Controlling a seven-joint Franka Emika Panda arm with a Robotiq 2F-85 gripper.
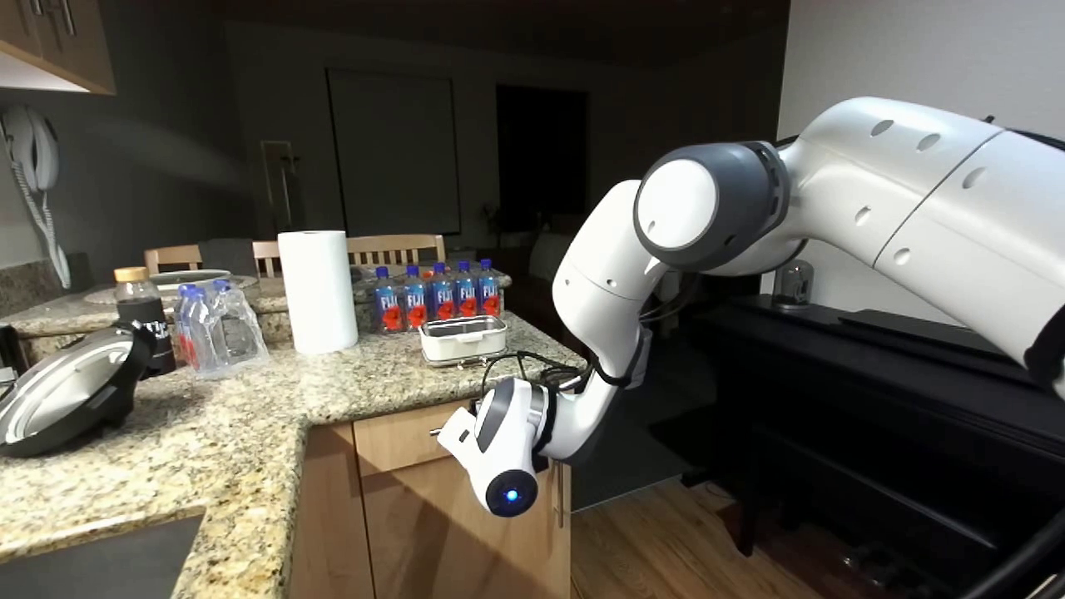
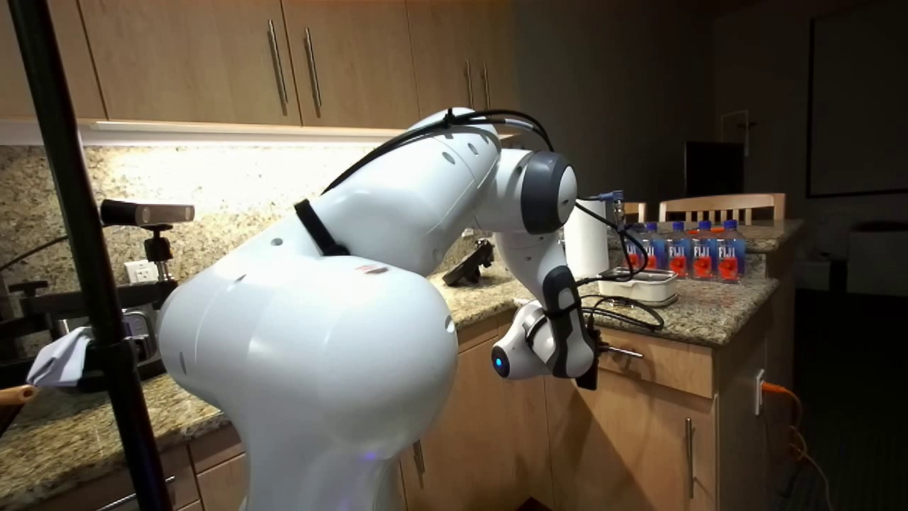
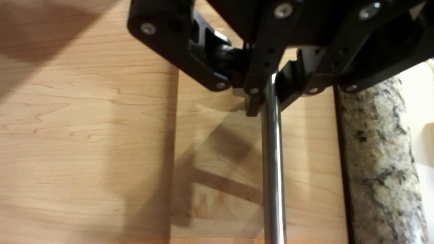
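In the wrist view my gripper is shut on a round metal drawer handle (image 3: 273, 170), one finger on each side of the bar. The handle runs from the fingers to the bottom of that view. Behind it is the pale wooden drawer front (image 3: 313, 175), just under the countertop; it looks about flush with the cabinet. Seen from exterior view 2, one end of the bar (image 2: 628, 352) sticks out past the fingers. The hand hides the fingertips in exterior view 1.
Above the drawer, the granite counter (image 1: 379, 384) holds a white lidless container (image 1: 464, 344), a paper towel roll (image 1: 317, 289) and several water bottles (image 1: 414, 299). A cupboard door (image 2: 634, 426) with a vertical handle (image 2: 690, 455) is below. Open floor (image 1: 639, 539) lies to the right.
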